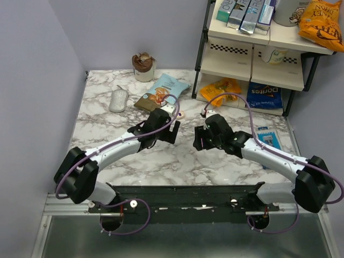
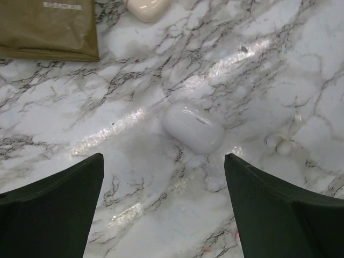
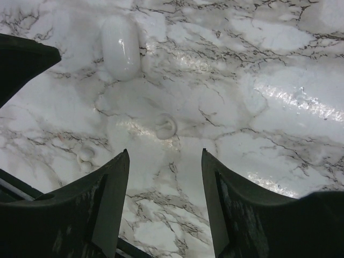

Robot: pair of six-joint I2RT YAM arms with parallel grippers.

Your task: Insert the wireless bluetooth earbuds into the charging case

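The white, pill-shaped charging case [image 2: 193, 127] lies on the marble table, its lid apparently closed. In the right wrist view the same case [image 3: 121, 47] is at upper left. Two small white earbuds lie loose: one earbud [image 3: 166, 127] ahead of my right fingertips, the other earbud [image 3: 86, 156] farther left. A single earbud [image 2: 279, 143] shows in the left wrist view, right of the case. My left gripper [image 1: 170, 133] is open above the table near the case, nothing between its fingers. My right gripper [image 1: 201, 138] is open and empty too. From above, the case cannot be made out.
A blue and brown snack bag [image 1: 161, 91] and a beige rounded object [image 1: 180, 114] lie behind the left gripper. The shelf [image 1: 231, 64] stands at back right. Both grippers are close together; one left finger [image 3: 24, 59] reaches into the right wrist view. The front table is clear.
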